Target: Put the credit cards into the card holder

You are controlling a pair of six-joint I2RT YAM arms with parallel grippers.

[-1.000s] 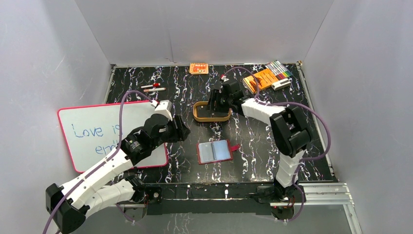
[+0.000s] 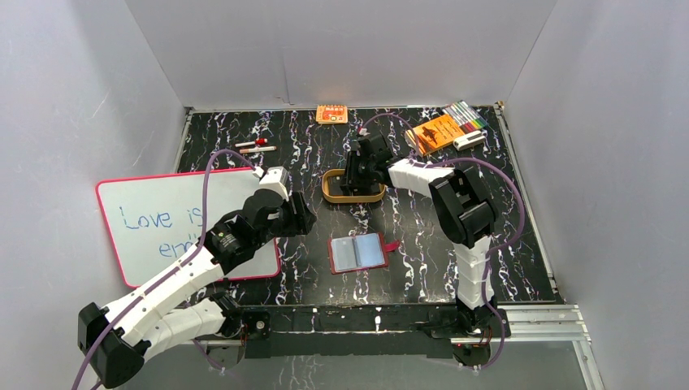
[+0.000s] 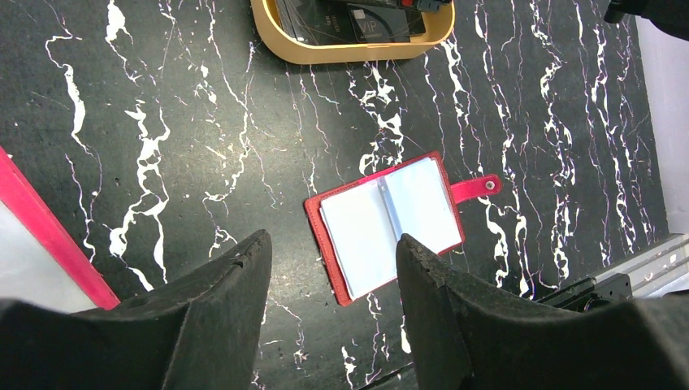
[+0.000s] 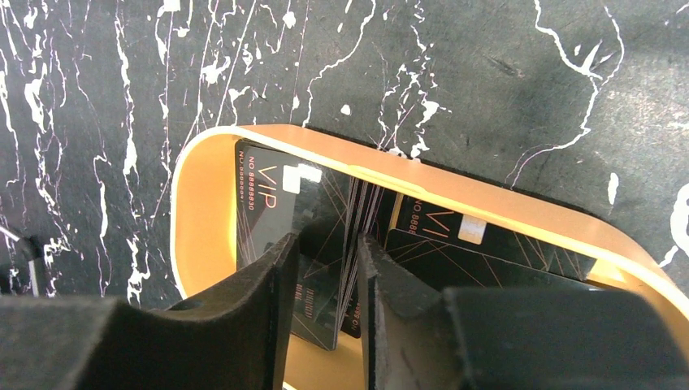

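The card holder (image 2: 358, 253) lies spread on the table, red-edged with pale pages and a red snap strap; it shows whole in the left wrist view. Behind it is a tan tray (image 2: 354, 201) containing several black cards. Down in the tray, at its left part, my right gripper has its fingers parted. One black VIP card (image 4: 268, 191) lies under and between those fingers, its edge by the right finger; a firm hold does not show. More black cards (image 4: 463, 264) rest to the right. My left gripper is open and empty, left of the holder.
A whiteboard (image 2: 162, 203) with writing covers the left side, partly under my left arm. Markers (image 2: 258, 149), an orange notepad (image 2: 331, 114) and an orange box (image 2: 439, 132) sit toward the back. Bare table surrounds the holder.
My right gripper has shifted slightly left within the tray, and its arm has swung left with it. The left arm, the tray and the card holder stay put.
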